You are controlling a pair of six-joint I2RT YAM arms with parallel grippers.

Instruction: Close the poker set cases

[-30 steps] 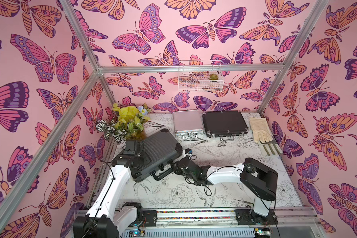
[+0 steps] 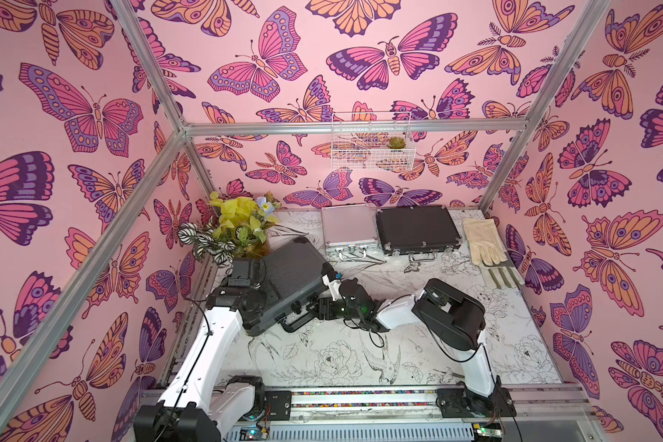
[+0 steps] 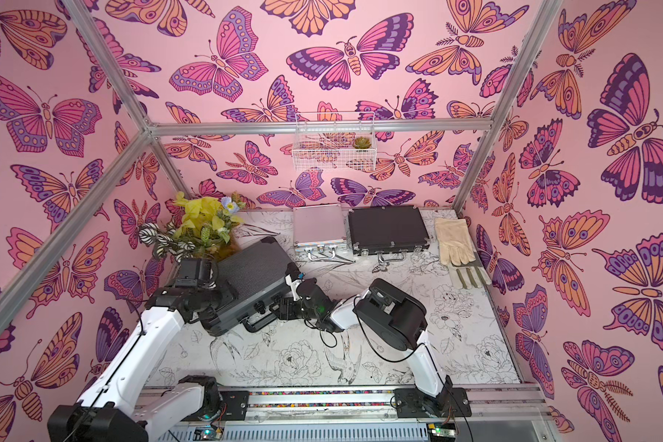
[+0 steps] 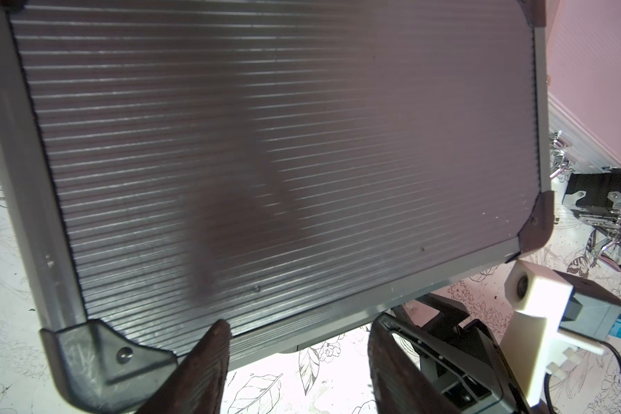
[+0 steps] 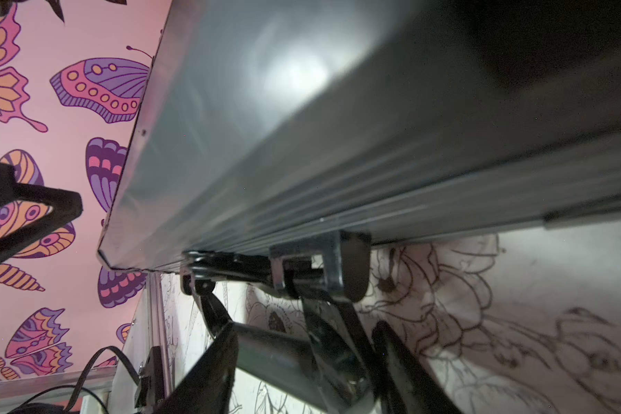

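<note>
A dark grey ribbed case point(image 2: 287, 272) lies angled on the left of the table, lid down, its handle point(image 5: 269, 345) facing front-right. My left gripper is over its near-left part, fingers apart above the case, not gripping it. My right gripper is low at the front side, open, with the handle and latch below the case between or just beyond its fingers; contact is unclear. A closed pink case point(image 2: 349, 227) and a closed black case point(image 2: 417, 227) stand at the back.
Artificial plants point(image 2: 232, 224) crowd the back left. Gloves point(image 2: 482, 243) lie at the right edge. A wire basket point(image 2: 372, 154) hangs on the back wall. The front middle and right of the table are fairly clear apart from my right arm.
My right gripper has shifted left toward the grey case's latches and handle, its arm's elbow following. The case appears to have moved very slightly; the left arm looks still.
</note>
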